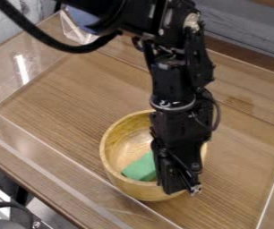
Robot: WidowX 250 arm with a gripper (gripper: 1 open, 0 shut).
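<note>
A yellowish bowl (119,150) stands near the front edge of the wooden table, with a green block (140,168) lying inside it. The black gripper (175,176) reaches down into the right part of the bowl, just beside the block, partly covering both. Whether its fingers are open or shut, and whether anything is between them, cannot be made out.
Bare wooden table (68,98) extends left of and behind the bowl, and to its right. The table's front edge runs diagonally at the lower left, with dark cables beyond it.
</note>
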